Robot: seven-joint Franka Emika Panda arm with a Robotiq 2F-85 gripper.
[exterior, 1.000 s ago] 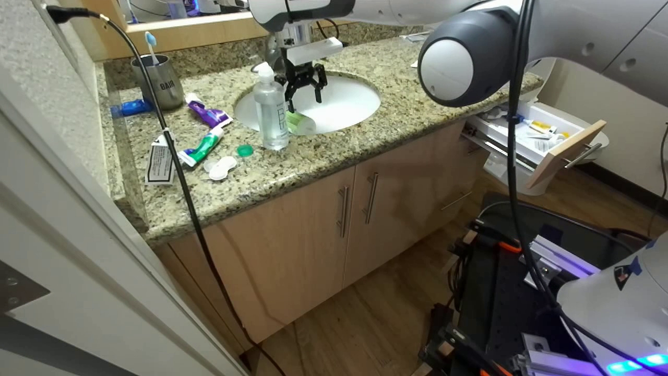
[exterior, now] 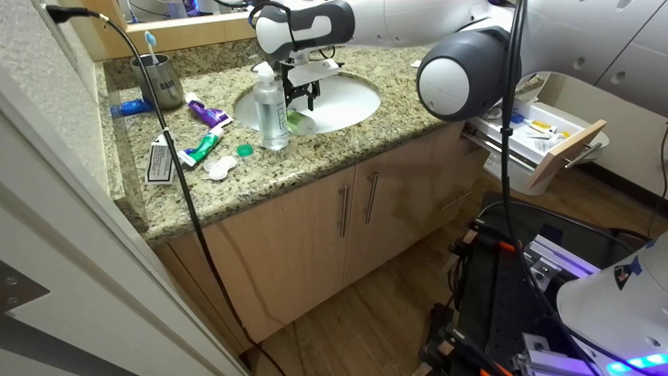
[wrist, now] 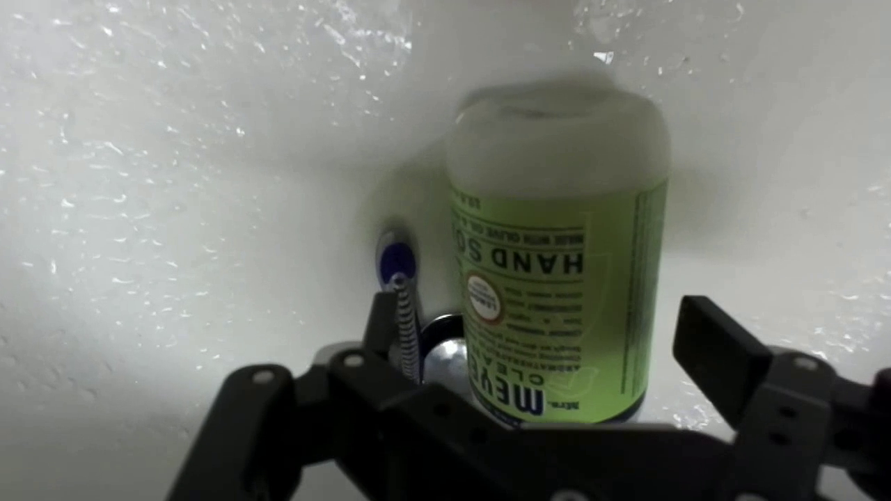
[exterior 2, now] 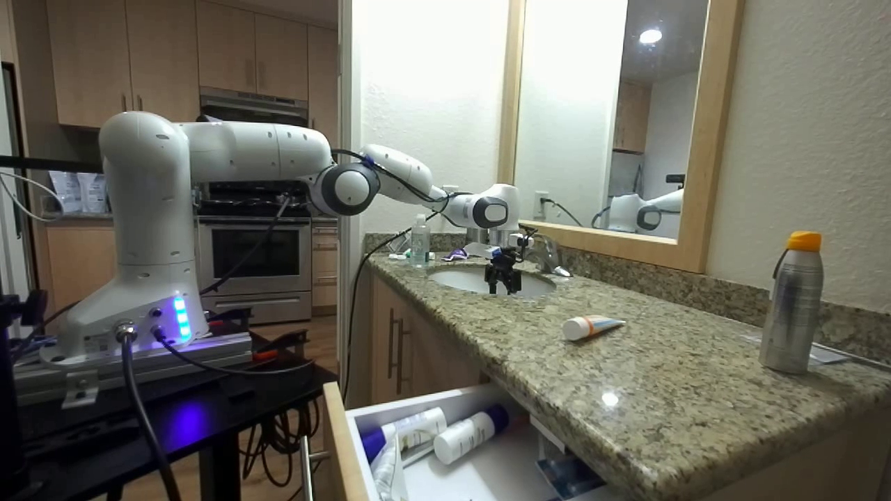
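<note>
In the wrist view a green-labelled hand soap bottle [wrist: 568, 292] lies in the white sink [wrist: 209, 209]. My gripper is open, its fingers to either side of the bottle's lower part in the picture, with gaps between. Left of the bottle, a toothbrush [wrist: 404, 300] lies by the drain [wrist: 447, 355], partly behind the left finger. From exterior view 1, the gripper [exterior: 302, 100] hangs over the sink bowl, and the soap bottle [exterior: 301, 122] shows only in part behind a clear pump bottle [exterior: 271, 113].
The clear pump bottle stands at the sink's front rim. Toothpaste tubes [exterior: 206, 144] and a metal cup [exterior: 164, 84] occupy the counter's left end. On the other side are a white tube [exterior 2: 589, 326], a metal flask [exterior 2: 793, 309] and an open drawer [exterior 2: 334, 442].
The arm and gripper have shifted slightly down in exterior view 1, and the gripper looks turned, its fingers closer together from this angle. The objects on the counter have stayed put.
</note>
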